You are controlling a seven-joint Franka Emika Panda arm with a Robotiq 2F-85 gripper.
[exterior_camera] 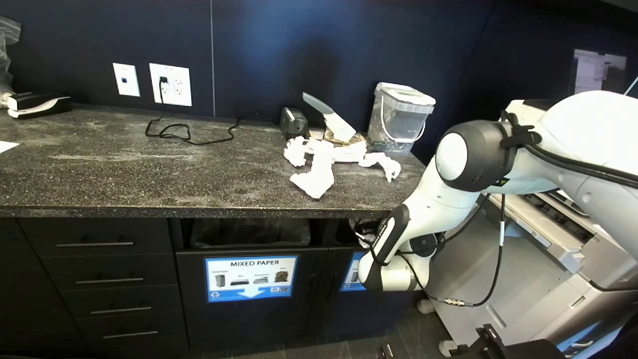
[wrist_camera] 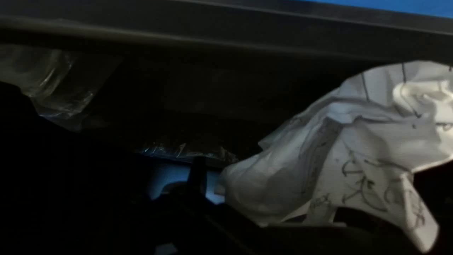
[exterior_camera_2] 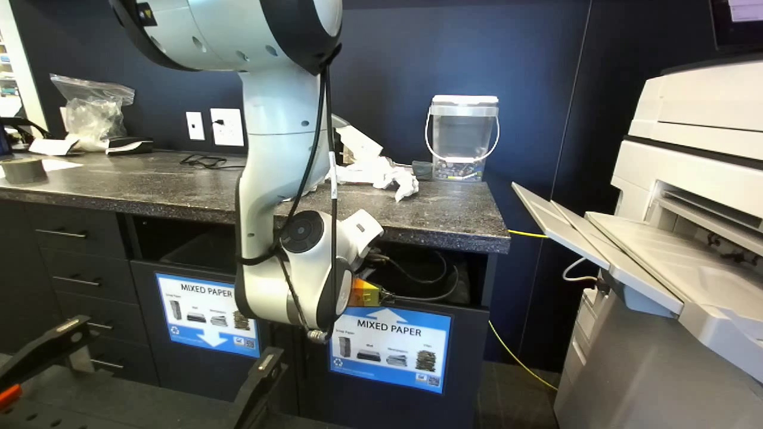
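Observation:
A crumpled sheet of white paper with dark handwriting [wrist_camera: 339, 157] fills the right side of the wrist view, close to my gripper. My arm's wrist end [exterior_camera_2: 322, 236] is low at the front of the right-hand bin opening [exterior_camera_2: 461, 282], below the counter. The gripper is inside that dark opening, hidden in the exterior views. In the wrist view a dark finger [wrist_camera: 197, 174] shows only as a silhouette; the fingers stand open, though whether they touch the paper is unclear. More crumpled white paper [exterior_camera: 318, 173] lies on the counter [exterior_camera: 179, 179].
A clear lidded bucket [exterior_camera: 401, 116] stands at the counter's back right. The left bin [exterior_camera: 251, 233] has a plastic liner and a "MIXED PAPER" sign [exterior_camera: 251, 278]. A printer [exterior_camera_2: 701, 214] is to the right. The counter's left half is mostly clear.

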